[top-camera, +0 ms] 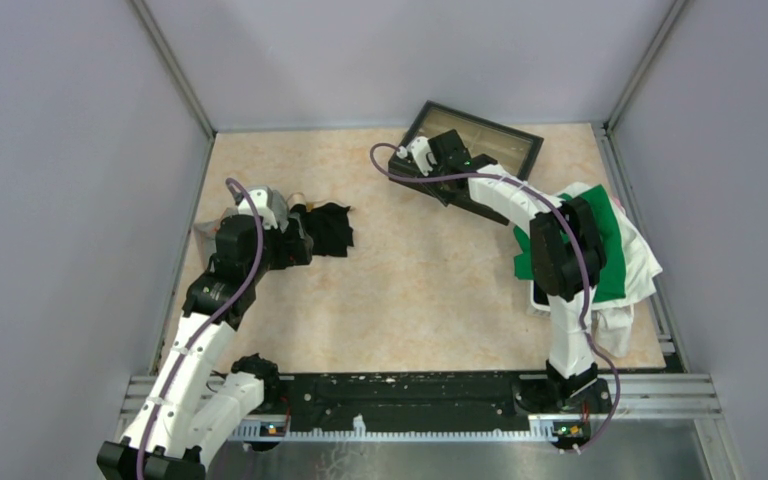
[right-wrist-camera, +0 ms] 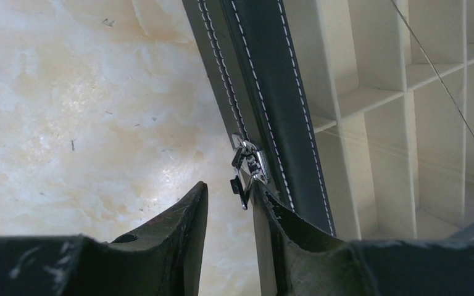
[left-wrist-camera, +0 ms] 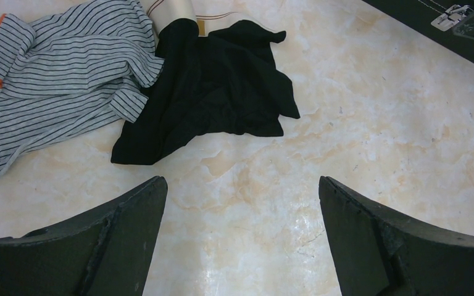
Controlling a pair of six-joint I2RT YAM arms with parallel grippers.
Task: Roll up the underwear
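Dark and striped cloths lie at the left of the table: a black crumpled piece [left-wrist-camera: 216,92] beside a grey striped piece [left-wrist-camera: 68,74]. My left gripper is open above them, nothing between its fingers. At the back, my right gripper is part open at the front edge of a dark case [right-wrist-camera: 296,154], its fingertips by a small metal clasp [right-wrist-camera: 253,163]; whether it touches the clasp is unclear.
The compartmented case [top-camera: 480,135] has a clear lid. Green [top-camera: 605,250] and white cloths [top-camera: 638,255] lie piled at the right. The middle of the table is clear.
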